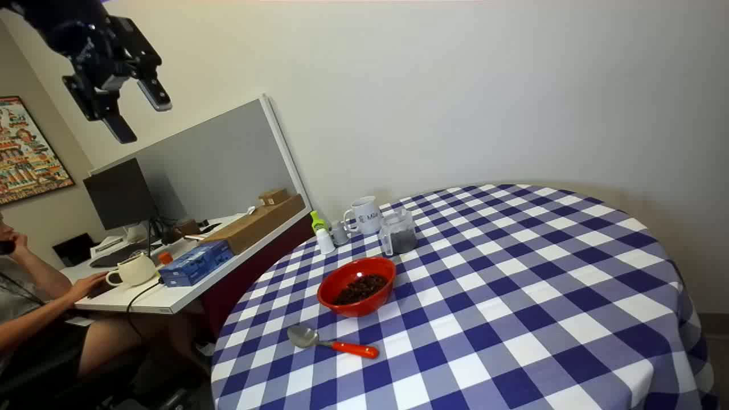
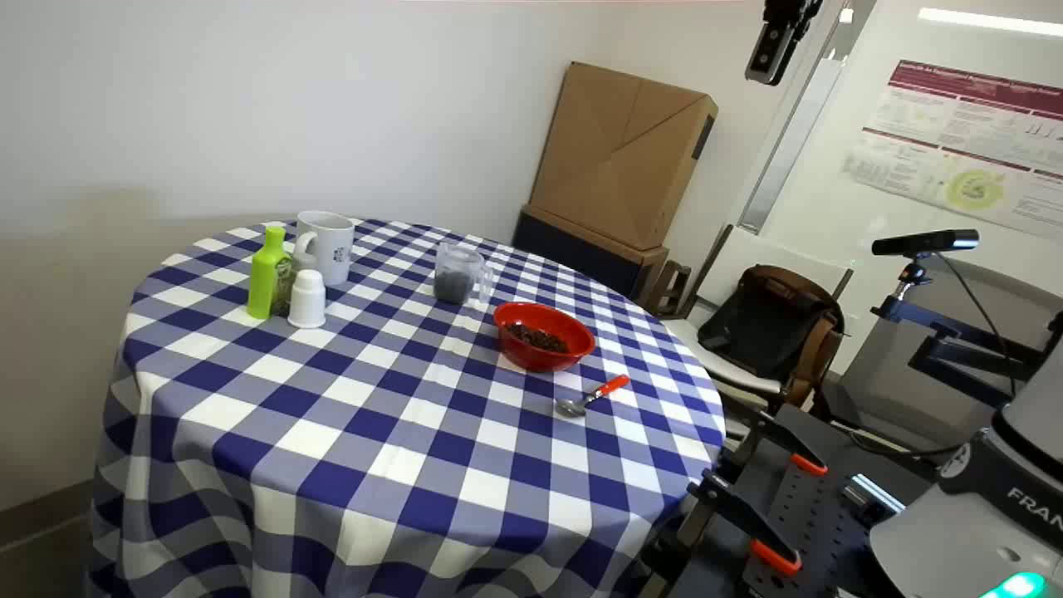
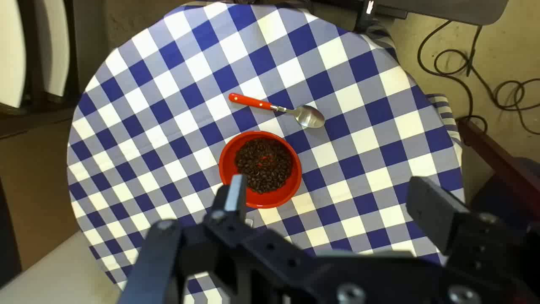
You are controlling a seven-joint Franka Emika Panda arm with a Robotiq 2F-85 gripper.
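Note:
High above the table, my gripper [image 1: 146, 122] stands open with nothing between its fingers. Only part of it shows at the top of exterior view 2. From the wrist, I look down on a red bowl [image 3: 226, 161] of dark brown beans [image 3: 263, 164]; one finger [image 3: 233, 195] overlaps the bowl's lower left edge in that view. A spoon [image 3: 253, 102] with a red handle and metal head lies beside the bowl, apart from it. Behind the bowl in exterior view 1 is a clear pitcher [image 1: 403, 233] with dark contents.
Near the pitcher are a white mug [image 1: 367, 215], a green bottle [image 2: 264, 274], a white bottle [image 2: 308, 301] and a small shaker [image 1: 339, 233]. Much of the checkered tablecloth [image 1: 540, 300] is bare. A person [image 1: 41, 307] sits at a desk off to the left.

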